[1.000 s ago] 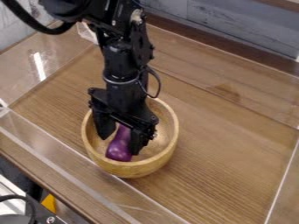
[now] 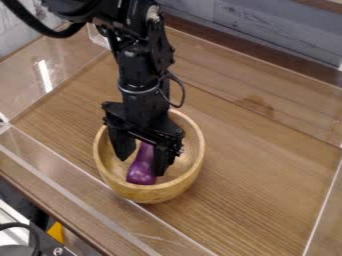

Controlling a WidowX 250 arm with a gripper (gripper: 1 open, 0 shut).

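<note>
My black gripper (image 2: 142,146) reaches down from the top of the view into a round wooden bowl (image 2: 181,182), its two fingers open over the bowl, one on each side. A purple object (image 2: 140,172), shaped like an eggplant, lies in the bowl below and between the fingers; whether the fingers touch it I cannot tell.
The wooden tabletop (image 2: 254,180) is bare to the right of the bowl and behind it. A pale wall (image 2: 267,35) runs along the back. At the lower left is the table's edge, with a cable and a yellow item (image 2: 55,229) beyond it.
The gripper has shifted slightly, its fingers still over the bowl. The bowl and the purple object look almost unchanged.
</note>
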